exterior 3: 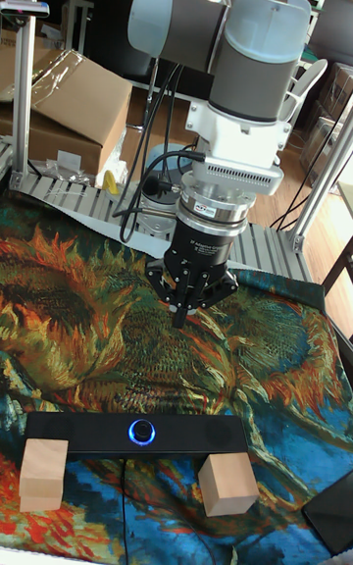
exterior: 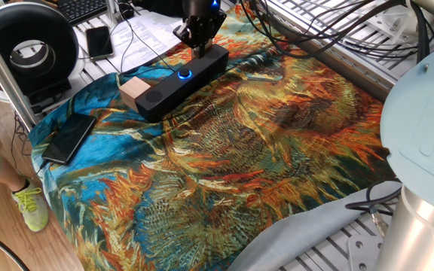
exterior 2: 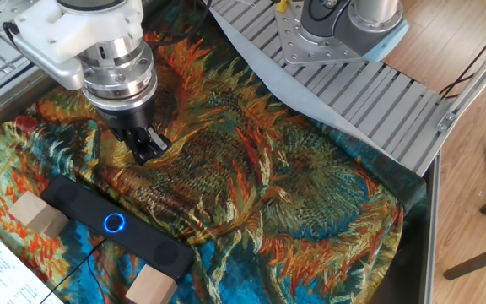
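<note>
My gripper (exterior 3: 179, 318) hangs over the patterned cloth, its black fingers together and pointing down, with nothing visible between them. In the second exterior view the gripper (exterior 2: 148, 158) is beside the long black speaker bar (exterior 2: 114, 223), on the robot-base side. That bar (exterior 3: 94, 435) has a glowing blue ring at its middle. Close to its ends are two wooden blocks, one at the left (exterior 3: 43, 473) and one at the right (exterior 3: 228, 486). From the first exterior view, the gripper (exterior: 199, 53) overlaps the bar's far end (exterior: 215, 60) and partly hides what lies behind.
Sunflower-patterned cloth (exterior: 277, 150) covers the table, with wide clear room on the base side of the bar. A dark phone (exterior: 69, 138) lies on it near one edge. Papers (exterior: 145, 41) and another phone (exterior: 99, 43) are beyond. A thin cable (exterior 3: 125, 502) runs from the bar.
</note>
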